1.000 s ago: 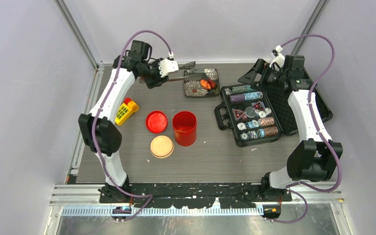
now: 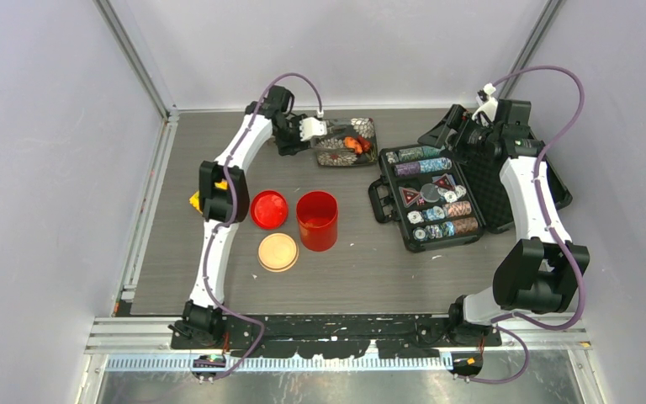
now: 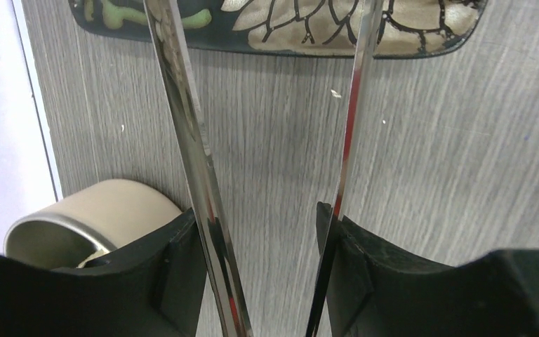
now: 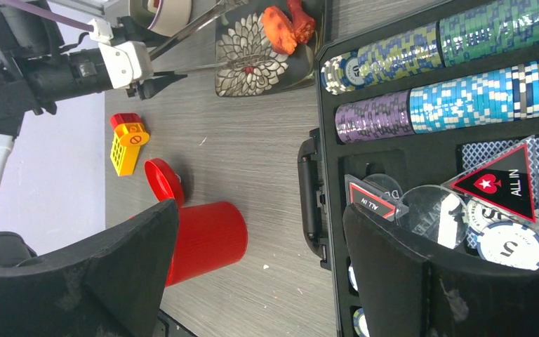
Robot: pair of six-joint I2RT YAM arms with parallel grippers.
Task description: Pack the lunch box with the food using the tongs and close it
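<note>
The dark flower-patterned tray (image 2: 334, 158) sits at the back, holding an orange food piece (image 4: 278, 29) and a reddish one (image 4: 302, 22). My left gripper is open beside the tray's left side. Long shiny metal blades (image 3: 210, 175) run from its fingers out over the tray; no food shows between them. The red pot (image 2: 317, 223) stands mid-table, near a shallow red piece (image 2: 269, 209) and a round tan piece (image 2: 278, 252). Over the poker case (image 2: 437, 245), my right gripper hangs open and empty.
The open poker case fills the right side, its handle (image 4: 311, 200) facing the table's middle. A beige cup (image 3: 123, 203) lies near the left gripper. A yellow toy (image 4: 124, 156) lies at left, partly covered by the arm from above. The front middle is free.
My left arm has swung right, bringing its gripper up to the tray and the blades farther across it. Its elbow now partly covers the yellow toy. The right arm has shifted slightly right.
</note>
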